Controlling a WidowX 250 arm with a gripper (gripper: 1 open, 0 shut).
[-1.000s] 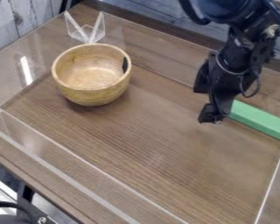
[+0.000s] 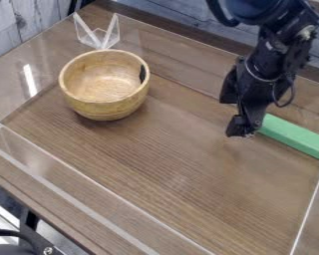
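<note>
My black gripper (image 2: pixel 237 112) hangs at the right of the table in the camera view, low over the surface with its fingers apart and nothing seen between them. A flat green block (image 2: pixel 295 137) lies just to its right, its left end partly hidden behind the gripper.
A round tan wooden bowl (image 2: pixel 104 102) sits at the upper left. A small white object (image 2: pixel 99 32), possibly a bag or folded wire piece, is behind it. The front and middle of the wooden table (image 2: pixel 149 189) are bare.
Very little differs; the gripper and arm have shifted slightly, while the bowl and green block stay in place.
</note>
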